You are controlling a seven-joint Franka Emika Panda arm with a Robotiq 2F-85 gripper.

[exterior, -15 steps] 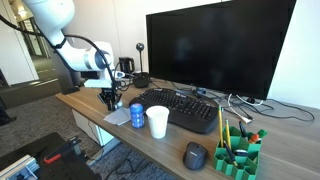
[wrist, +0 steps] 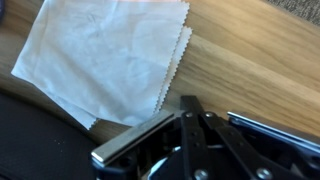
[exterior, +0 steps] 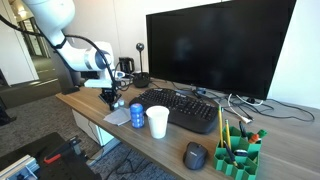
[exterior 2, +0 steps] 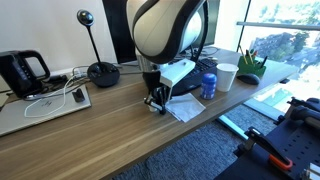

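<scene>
My gripper is shut, and no object shows between its fingertips in the wrist view. It points down low over the wooden table, at the left end of the desk in exterior view 1. A white cloth [wrist: 105, 50] with a zigzag edge lies flat beside it, partly doubled. In exterior view 2 the cloth [exterior 2: 184, 108] is just right of my gripper [exterior 2: 156, 104]. A small white and teal patch [wrist: 155, 166] shows at the bottom of the wrist view, mostly hidden by the gripper; what it is, I cannot tell.
A blue can [exterior: 137, 115] and a white cup [exterior: 158, 122] stand near the front edge. Behind them lies a black keyboard [exterior: 180, 107] below the monitor [exterior: 220, 45]. A mouse [exterior: 195, 156] and green pen holder [exterior: 237, 153] sit right. Bare wood [exterior 2: 90, 135] extends left.
</scene>
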